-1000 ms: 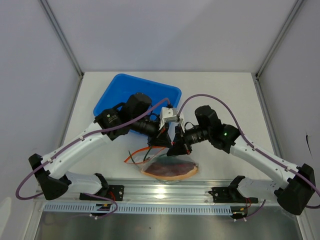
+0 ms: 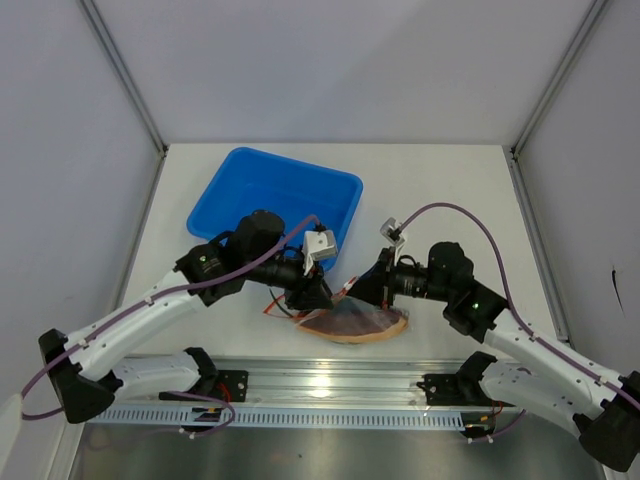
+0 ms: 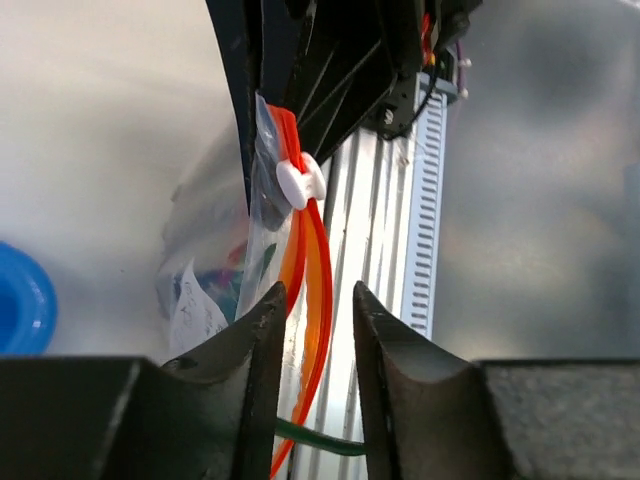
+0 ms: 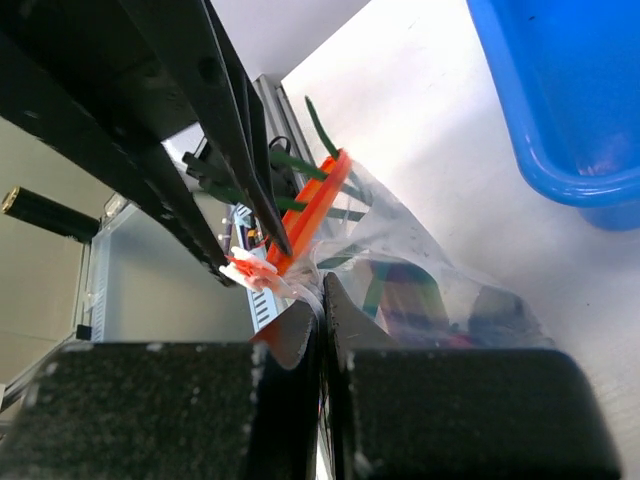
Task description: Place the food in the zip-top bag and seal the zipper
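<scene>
The clear zip bag [image 2: 350, 320] with orange edges lies near the table's front, food inside. Its white slider [image 3: 302, 182] sits on the orange zipper at the end by my right gripper. My right gripper is shut on that corner of the bag, the slider and plastic just beyond its fingertips. My left gripper is part open beside the zipper strip, left of the right gripper in the top view; green strands show between its fingers in the left wrist view. Whether it grips anything is unclear.
A blue bin [image 2: 280, 170] stands behind the bag at the back left. The right and back right of the table [image 2: 440, 180] are clear. The table's front metal rail runs just below the bag.
Both grippers and the bag have shifted: the right arm moved to the right and toward the front, the left arm moved back leftward, pulling apart from the right.
</scene>
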